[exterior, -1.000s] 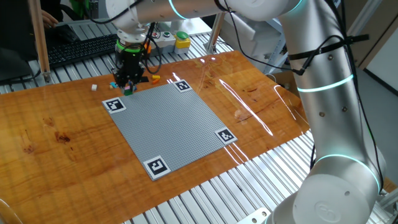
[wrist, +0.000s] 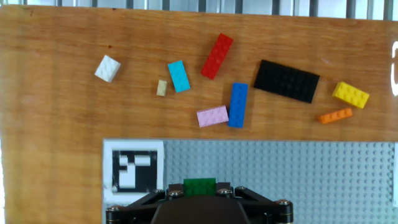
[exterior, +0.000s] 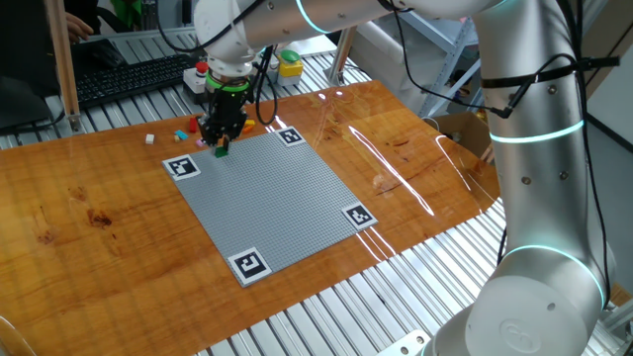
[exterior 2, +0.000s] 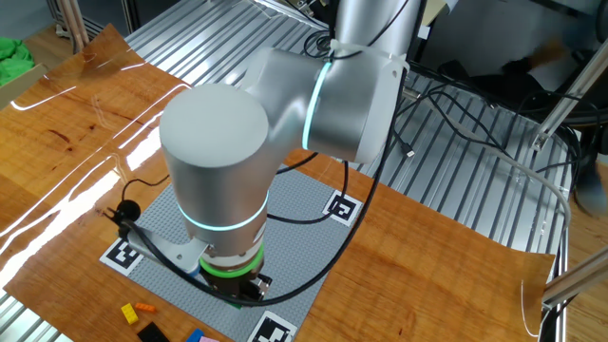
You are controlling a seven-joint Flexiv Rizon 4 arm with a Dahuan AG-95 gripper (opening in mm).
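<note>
My gripper is shut on a green brick point(wrist: 199, 186), which shows between the fingers at the bottom of the wrist view. The grey baseplate point(exterior: 267, 198) lies flat on the wooden table with a black-and-white marker at each corner. In exterior view 1 the green brick point(exterior: 222, 151) hangs at the far edge of the plate, right of the far-left marker point(exterior: 182, 167). Whether its underside touches the studs, I cannot tell. The arm hides most of the gripper in exterior view 2.
Loose bricks lie beyond the plate: white point(wrist: 107, 68), beige point(wrist: 161, 88), cyan point(wrist: 178, 76), red point(wrist: 217, 56), pink point(wrist: 212, 116), blue point(wrist: 237, 105), black point(wrist: 286, 81), yellow point(wrist: 351, 94) and orange point(wrist: 335, 116). The plate's studded middle is bare.
Over the last second my gripper has carried the green brick rightward in exterior view 1, along the far edge of the plate. In the last second it has shifted only slightly.
</note>
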